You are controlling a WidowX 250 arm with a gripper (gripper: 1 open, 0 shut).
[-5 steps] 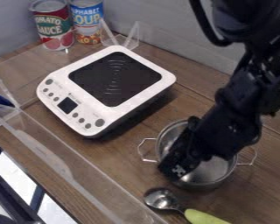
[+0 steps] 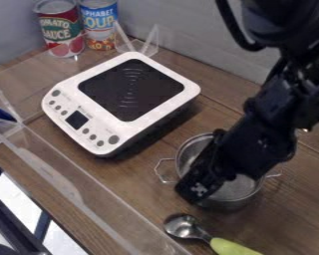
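The black robot gripper (image 2: 202, 177) reaches down from the upper right to a steel pot (image 2: 230, 198) with wire handles, its tip over the pot's left part and hiding much of it. Whether the fingers are open or shut is not clear. A white induction cooker (image 2: 121, 105) with a black top sits left of and behind the pot. A spoon (image 2: 186, 227) with a green handle lies in front of the pot.
A tomato sauce can (image 2: 60, 28) and an alphabet soup can (image 2: 100, 27) stand at the back left. Clear plastic panels edge the left and front of the wooden counter (image 2: 295, 209). A wall runs along the back.
Over the last second the gripper and arm have shifted slightly, the arm's body moving right and the tip a little up and left. The pot has moved slightly with it.
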